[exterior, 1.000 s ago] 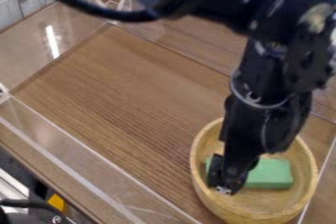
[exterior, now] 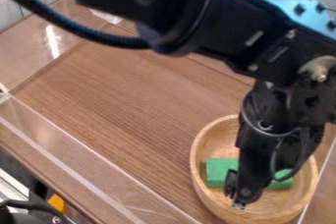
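A round wooden bowl [exterior: 214, 201] rests at the lower right of the floor, holding a green block [exterior: 222, 171]. My black gripper [exterior: 243, 189] reaches down into the bowl from the upper right, its fingers over the block and partly hiding it. The gripper is open; whether the block lies between the fingers cannot be made out.
Bare wooden floor [exterior: 118, 100] fills the left and middle. Clear edge strips run along the left and lower left, with some dark cables and a yellow piece [exterior: 55, 201] beyond them at the bottom left.
My gripper has shifted slightly right and lower over the bowl, and the arm above has tilted. The bowl and block look nearly unmoved.
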